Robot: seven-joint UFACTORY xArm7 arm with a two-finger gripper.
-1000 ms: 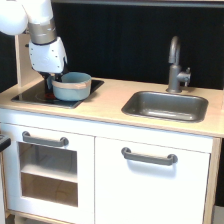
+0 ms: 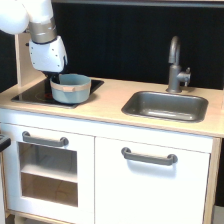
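Observation:
A blue-grey pot (image 2: pixel 70 94) stands on the dark stovetop (image 2: pixel 33 93) at the left of the toy kitchen counter. My gripper (image 2: pixel 56 78) comes down from the upper left, at the pot's back left rim. Its fingers are dark and small against the dark backdrop, so whether they touch or grip the rim does not show clearly. The arm's white and grey wrist hides part of what lies behind it.
A grey sink (image 2: pixel 165 105) with a dark faucet (image 2: pixel 177 68) is set in the right half of the light wood counter (image 2: pixel 112 100). Bare counter lies between stove and sink. Below are a cabinet door (image 2: pixel 150 190) and an oven front with a handle (image 2: pixel 45 139).
The pot sits slightly nearer the counter's front edge than before. My gripper has shifted a little to the right. The sink and cabinets look the same.

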